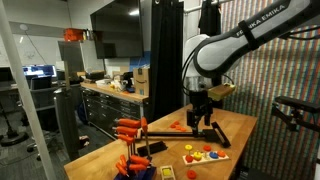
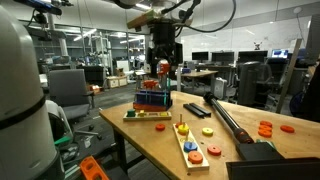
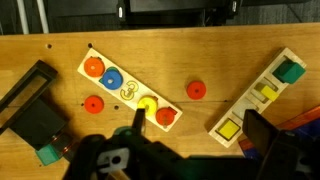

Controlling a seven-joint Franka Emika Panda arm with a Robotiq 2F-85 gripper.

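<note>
In the wrist view, my gripper is open above the wooden table, its fingers wide apart with bare wood between them. A pale board holds a red disc, a blue disc, a yellow disc and another red disc at its end; one spot between blue and yellow carries no disc. Loose on the wood lie a red disc right of the board and another red disc left of it. A second pale board bears a green block and yellow blocks.
Dark bars and a black box occupy the wrist view's left side. A rack with orange carrot-like pieces stands beside the boards. More orange discs lie farther along the table. Bare wood surrounds the loose discs.
</note>
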